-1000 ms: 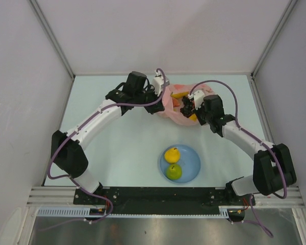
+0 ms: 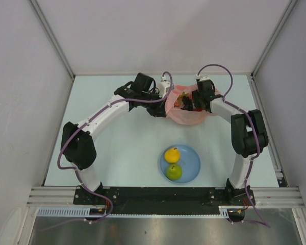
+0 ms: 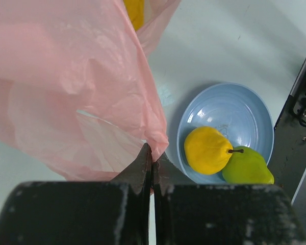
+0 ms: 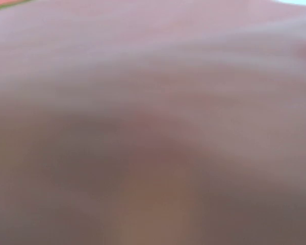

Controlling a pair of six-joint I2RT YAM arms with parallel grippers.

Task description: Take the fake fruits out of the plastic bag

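A pink plastic bag [image 2: 186,115] lies at the table's back, several fruits inside, partly hidden in the top view. My left gripper is shut on the bag's edge, pink film gathered at its fingertips. My right gripper [image 2: 196,99] reaches into the bag's right side; its fingers are hidden and the right wrist view shows only blurred pink film. A blue plate [image 3: 245,115] holds a yellow pear [image 3: 204,150] and a green fruit [image 3: 250,171].
The white table [image 2: 107,158] is clear at the front left. The plate stands at the front middle, apart from the bag.
My right gripper has moved back and up along the bag's right side. The left gripper moved slightly right from a second ago, the bag's edge moving with it.
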